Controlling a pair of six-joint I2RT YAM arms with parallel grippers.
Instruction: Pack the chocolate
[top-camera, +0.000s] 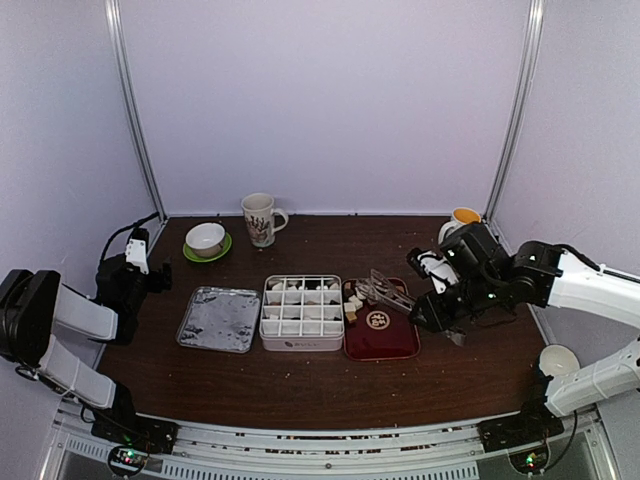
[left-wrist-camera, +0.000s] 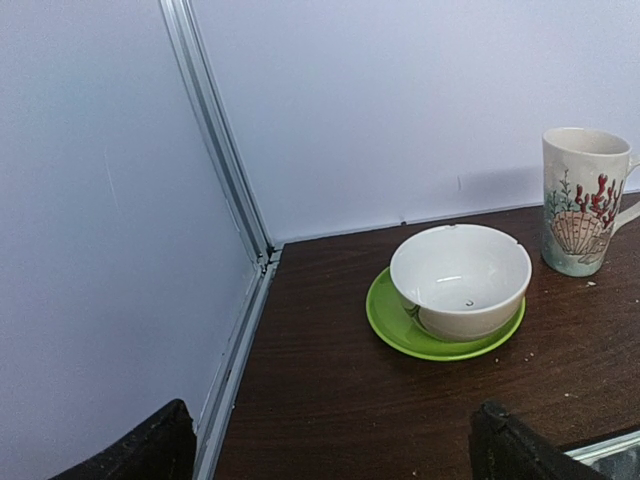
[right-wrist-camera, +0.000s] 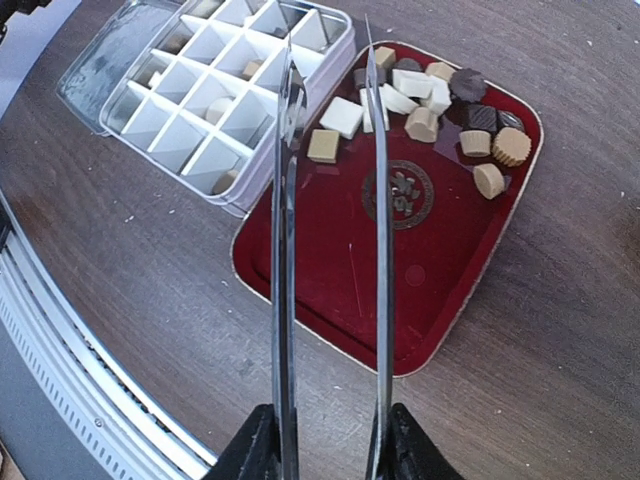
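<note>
A red tray (top-camera: 380, 340) holds chocolates bunched at its far end, such as a ribbed piece (right-wrist-camera: 511, 147) and a white square (right-wrist-camera: 341, 118). Left of it sits a white compartment box (top-camera: 300, 340) with pieces in some cells. My right gripper (top-camera: 385, 288) is over the red tray; in the right wrist view its long metal tongs (right-wrist-camera: 329, 80) stand apart, tips over the far-end pieces, none visibly held. My left gripper (top-camera: 160, 275) rests at the left side, open with nothing between its fingers.
A metal tray (top-camera: 218, 318) lies left of the box. Behind stand a bowl (left-wrist-camera: 458, 280) on a green plate (left-wrist-camera: 390, 325) and a mug (top-camera: 258, 220). An orange-lined mug (top-camera: 463, 216) is behind the right arm. The table's front strip is clear but for a white cup at its right end, by the right arm's base.
</note>
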